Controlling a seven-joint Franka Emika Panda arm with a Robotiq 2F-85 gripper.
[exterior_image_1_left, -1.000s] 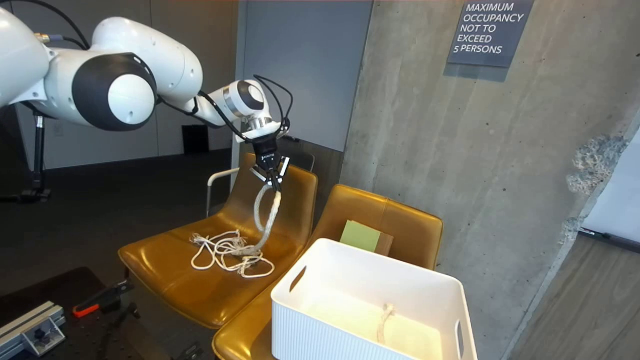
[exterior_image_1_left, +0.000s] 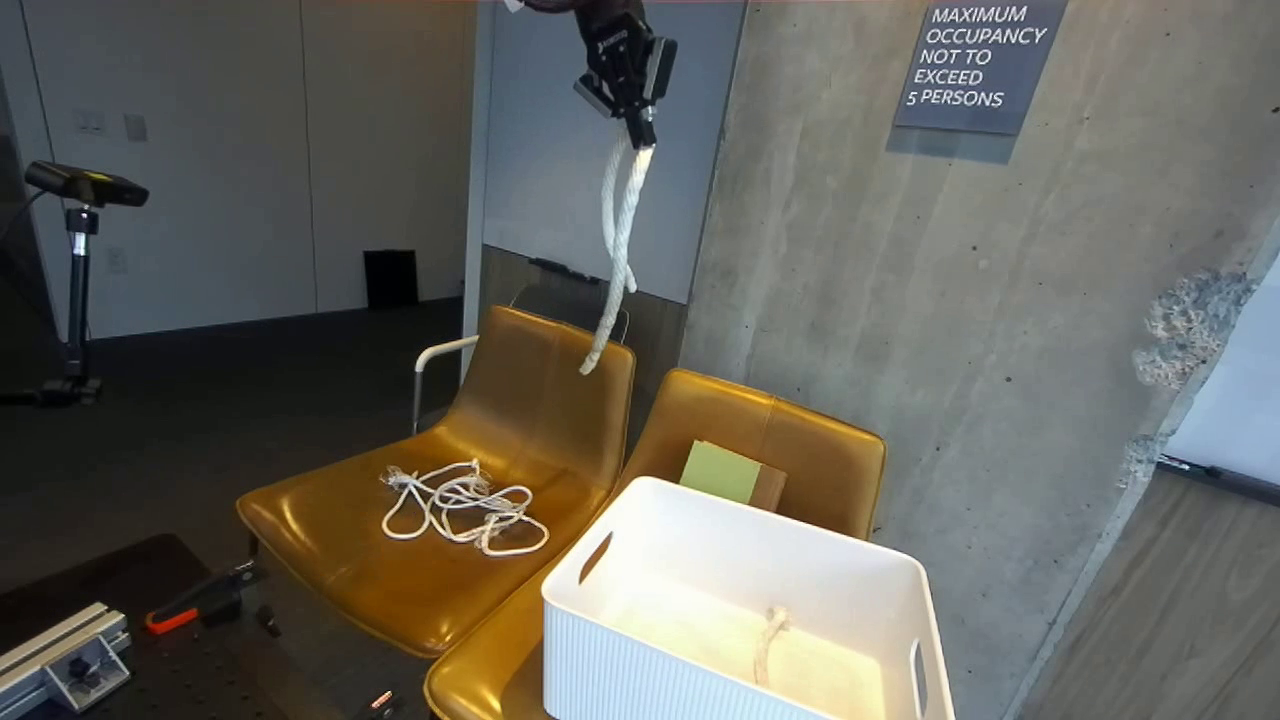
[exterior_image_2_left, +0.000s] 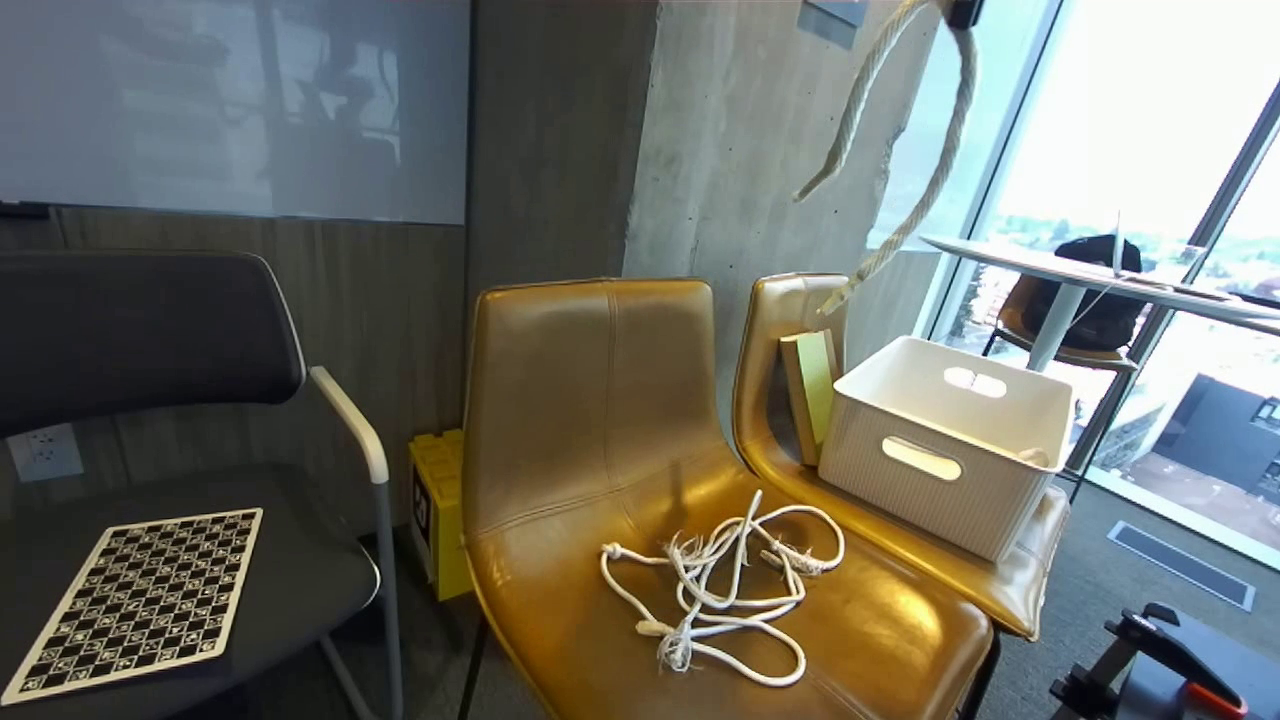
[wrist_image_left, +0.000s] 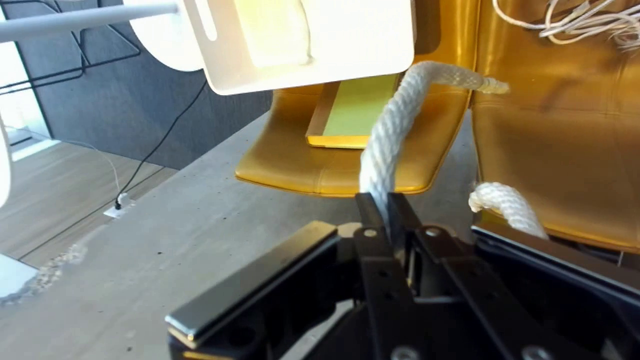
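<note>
A thick white rope (exterior_image_1_left: 620, 228) hangs doubled from my gripper (exterior_image_1_left: 644, 138), which is shut on it high above the chairs. In the wrist view the rope (wrist_image_left: 384, 138) runs up out of the gripper, one end bending to the right and the other end showing at the right. Both tails of the rope (exterior_image_2_left: 948, 144) dangle freely in exterior view 2. A tangle of thinner white rope (exterior_image_2_left: 732, 588) lies on the seat of the nearer tan chair (exterior_image_2_left: 588, 396). On the other tan chair stands a white bin (exterior_image_1_left: 720, 540) with a short piece of rope (exterior_image_1_left: 768, 642) inside.
A green-and-brown box (exterior_image_1_left: 726, 474) leans against the chair back behind the bin. The concrete wall (exterior_image_1_left: 840, 300) rises behind the chairs. A dark chair (exterior_image_2_left: 144, 336) bearing a checkered board (exterior_image_2_left: 144, 594) stands at the left in exterior view 2.
My gripper has risen well up and slightly right with the thick rope, lifting its tails clear of the seat. The tangle and the bin have stayed put.
</note>
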